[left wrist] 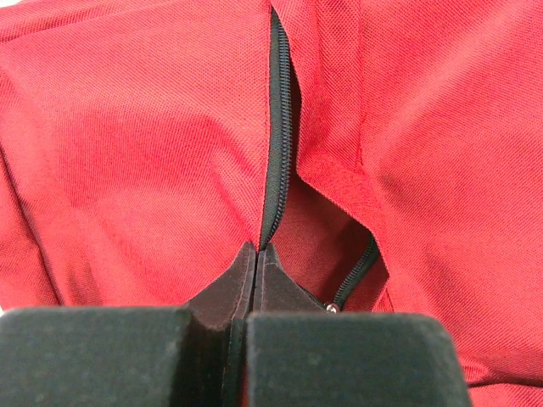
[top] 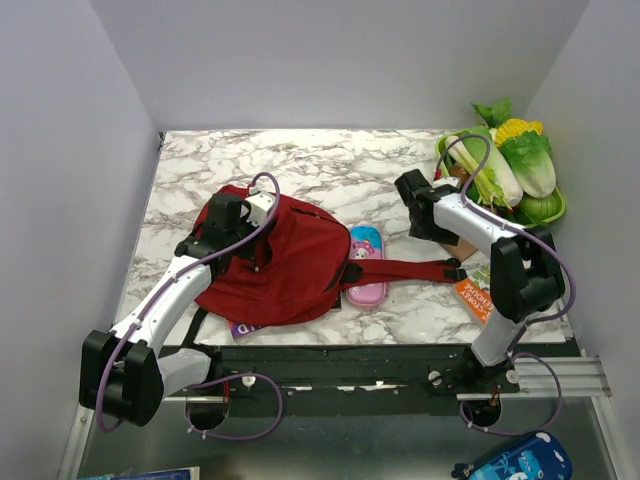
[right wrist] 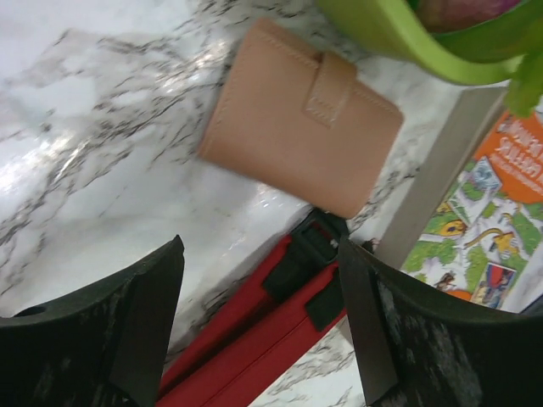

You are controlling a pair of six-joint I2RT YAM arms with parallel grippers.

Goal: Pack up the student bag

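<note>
The red bag [top: 310, 260] lies on the left half of the table, its zipped mouth part open. My left gripper is shut on the black zipper edge [left wrist: 278, 136] of that mouth. A tan wallet [right wrist: 288, 110] with a strap tab lies flat on the marble, partly hidden by the right arm in the top view. Above it and the end of the bag's strap [right wrist: 254, 339], my right gripper hangs open, with nothing held between its fingers. A pink and blue pencil case [top: 366, 292] rests against the bag's right side, partly under the strap.
A green basket [right wrist: 424, 51] of vegetables stands at the back right, close to the wallet. An orange-covered book [top: 478, 294] lies on the right. A purple book [top: 243, 329] shows under the bag's front edge. The table's back middle is bare.
</note>
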